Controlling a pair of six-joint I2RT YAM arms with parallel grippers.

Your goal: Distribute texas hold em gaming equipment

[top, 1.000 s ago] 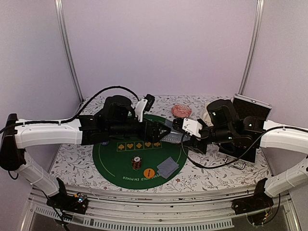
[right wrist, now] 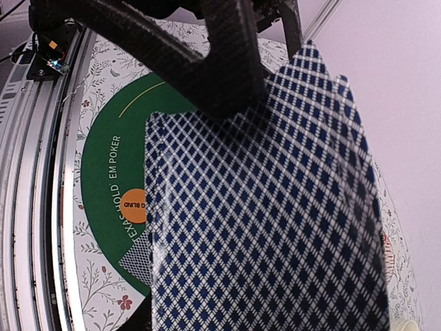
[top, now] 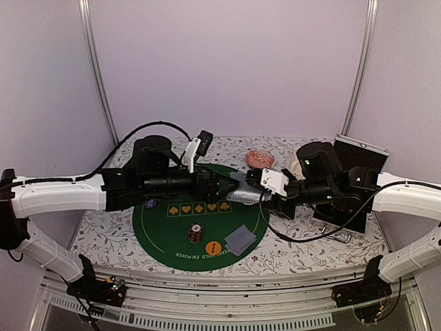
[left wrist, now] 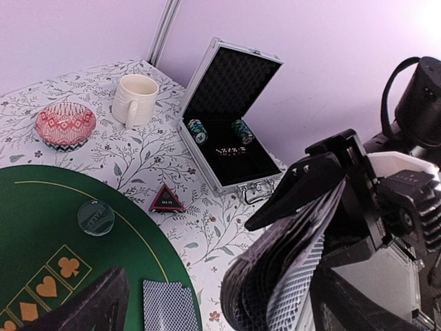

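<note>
A deck of blue-and-white patterned cards is held above the table by my right gripper, which is shut on it. In the right wrist view a dark finger presses on the cards, and the left wrist view shows the cards bowed and slightly spread. Close to the deck's left end is my left gripper, open; whether it touches the cards I cannot tell. A few cards lie face down on the green poker mat. On it also lie a chip stack and an orange blind button.
Behind the mat stand a red patterned bowl and a cream mug. At the right is an open case with chips inside. A black triangular marker and a clear disc lie nearby.
My left arm has drawn back a little to the left. The right arm and the deck in it look unmoved, and the things on the mat lie as before.
</note>
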